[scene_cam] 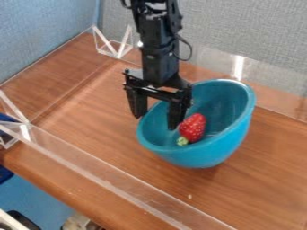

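A teal bowl (214,151) stands on the wooden table, right of centre. Inside it lies a red strawberry (193,126) with a green top, toward the bowl's left-middle. My black gripper (156,113) hangs over the bowl's left rim and just outside it, with its fingers apart and nothing visible between them. The strawberry is a little right of and below the right finger.
Clear low walls (108,175) run along the table's near edge and back. Clear brackets (114,47) stand at the back left and left edge. Bare table lies left of and below the bowl.
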